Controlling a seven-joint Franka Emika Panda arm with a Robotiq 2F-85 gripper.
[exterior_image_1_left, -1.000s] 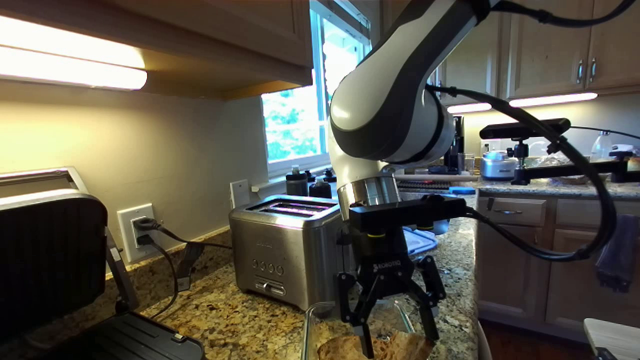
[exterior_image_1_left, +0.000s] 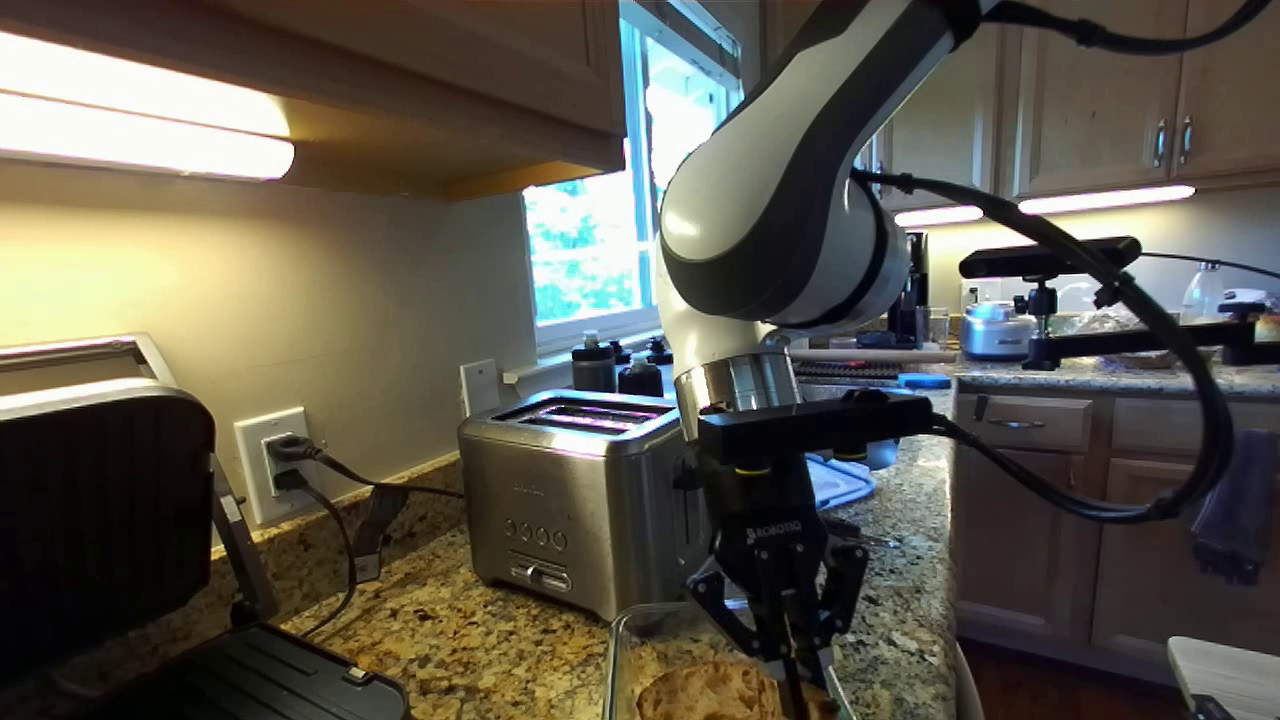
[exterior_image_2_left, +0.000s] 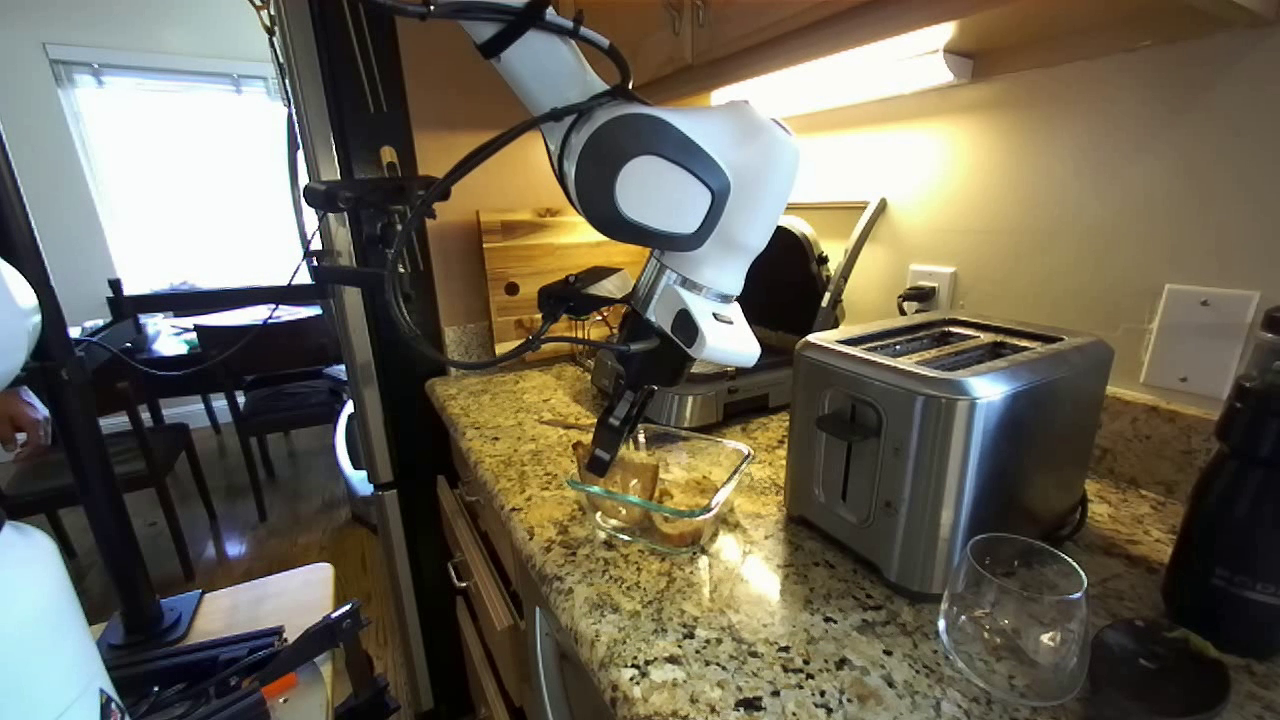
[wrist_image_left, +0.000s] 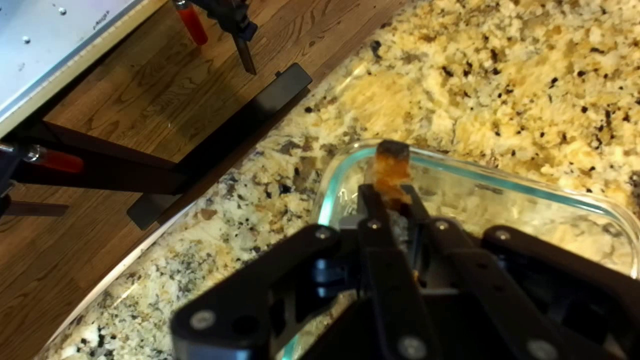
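Observation:
My gripper (exterior_image_2_left: 603, 458) points down into a glass dish (exterior_image_2_left: 723, 488) on the granite counter, its fingers shut on a slice of bread (exterior_image_2_left: 633, 476). That slice stands tilted against the dish's near rim in exterior view 2. In the wrist view the bread's brown edge (wrist_image_left: 392, 171) shows between the fingertips, close to a corner of the dish. Another piece of bread (exterior_image_2_left: 681, 518) lies lower in the dish. Exterior view 1 shows the bread (exterior_image_1_left: 710, 692) only in part, cut off by the bottom of the frame.
A steel toaster (exterior_image_2_left: 936, 444) stands beside the dish with its slots empty. An open black grill (exterior_image_1_left: 108, 516) sits along the wall. Farther along the counter are a stemless glass (exterior_image_2_left: 1015, 624) and a dark bottle (exterior_image_2_left: 1236, 516). The counter's edge runs close to the dish.
One second ago the fingers were spread wide over the bread. They have come together on the slice, while the arm has stayed in about the same place.

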